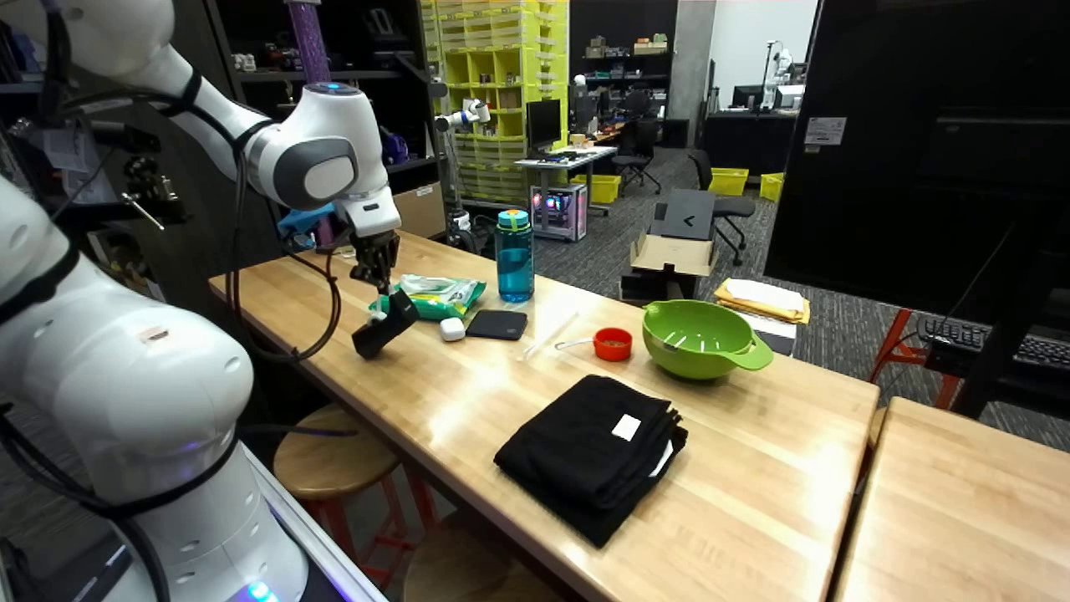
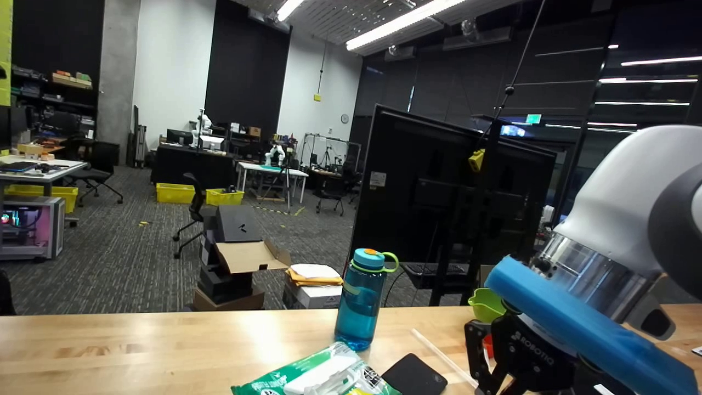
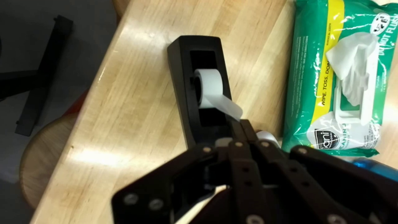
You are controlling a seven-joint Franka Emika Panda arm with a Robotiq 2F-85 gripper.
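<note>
A black tape dispenser (image 3: 181,91) with a roll of clear tape (image 3: 211,87) shows at the centre of the wrist view. From the roll a short strip of tape (image 3: 228,106) runs to the tips of my gripper, which is shut with the strip's end at its fingers. In exterior view 1 the gripper (image 1: 382,287) is right above the upper end of the dispenser (image 1: 386,326), which looks tilted; whether it is wholly off the table I cannot tell. Part of the dispenser is hidden behind the fingers in the wrist view.
Close by are a green wipes pack (image 3: 304,89), a white case (image 1: 452,329), a black flat pouch (image 1: 497,324) and a blue bottle (image 1: 514,261). Farther right stand a red cup (image 1: 613,344), a green bowl (image 1: 702,341) and folded black cloth (image 1: 592,441). The table's near edge is close to the dispenser.
</note>
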